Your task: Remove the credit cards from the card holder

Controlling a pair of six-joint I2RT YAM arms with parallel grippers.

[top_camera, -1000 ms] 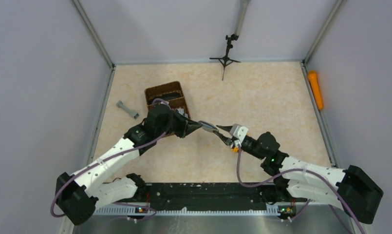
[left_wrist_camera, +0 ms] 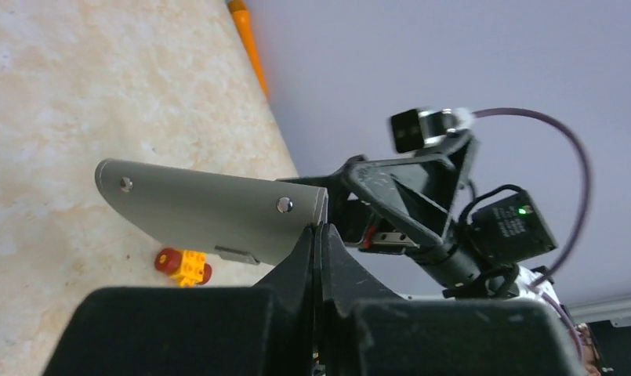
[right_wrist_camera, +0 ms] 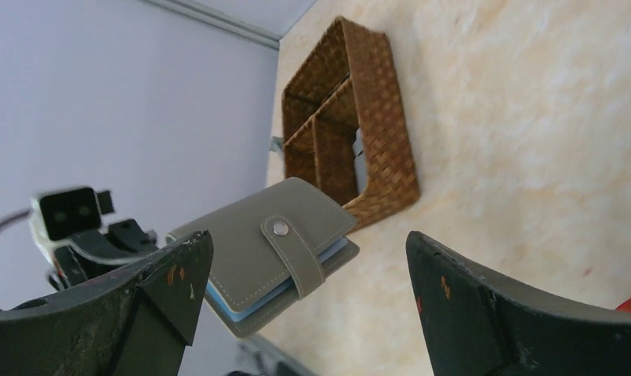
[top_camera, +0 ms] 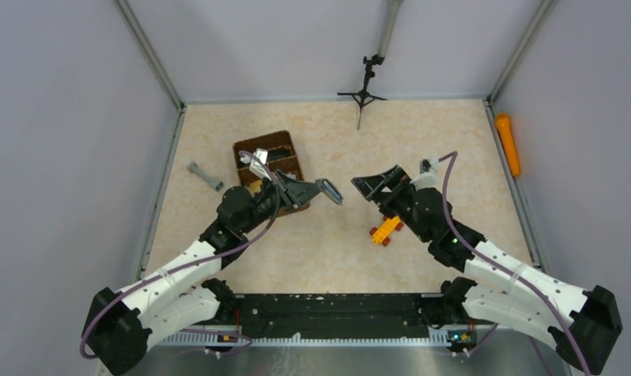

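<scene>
The grey card holder (top_camera: 329, 192) hangs above the table, with my left gripper shut on one end of it. Its outer side, with two metal studs, faces the left wrist view. From the right wrist view, the holder (right_wrist_camera: 253, 254) lies aslant, its snap strap (right_wrist_camera: 295, 258) across the front. Blue edges (right_wrist_camera: 284, 286) show between its covers; single cards cannot be told apart. My right gripper stands open, apart from the holder and to its right in the top view. Nothing is between its fingers.
A woven divided basket (top_camera: 300, 168) stands behind the left arm, with a grey tool (top_camera: 205, 176) to its left. Below the right gripper sits a yellow toy with red wheels (top_camera: 386, 229). A small tripod (top_camera: 363, 97) is at the back. The table's back right has an orange tool at its edge.
My right gripper has opened from around the holder's strap end, backed off right and turned.
</scene>
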